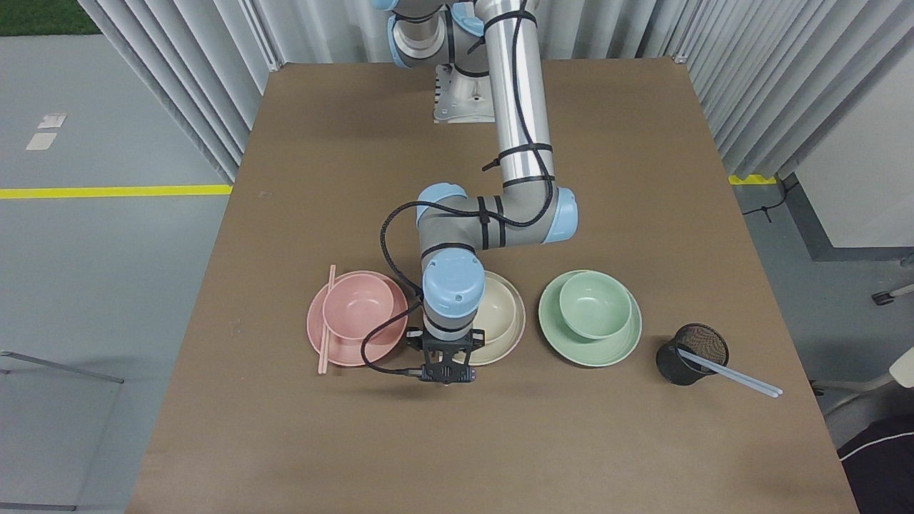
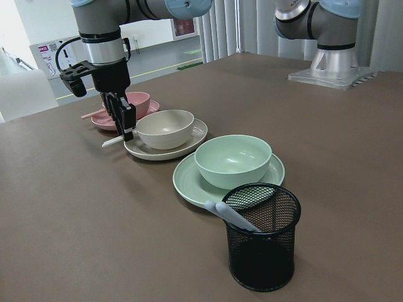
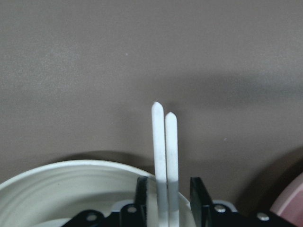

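My gripper is low over the cream plate (image 2: 182,150), beside the cream bowl (image 2: 165,130). In the wrist view a pair of white chopsticks (image 3: 158,142) lies across that plate's rim, between my two open fingers, with gaps on either side. In the front view the arm hides the gripper's tips and much of the cream plate (image 1: 505,343).
Pink bowl (image 1: 358,304) on a pink plate (image 1: 381,343) with pink chopsticks (image 1: 325,343) is at left. Green bowl (image 1: 593,304) on a green plate (image 1: 591,351) is at right, then a mesh cup (image 2: 261,264) with pale chopsticks (image 1: 741,377). The front table is clear.
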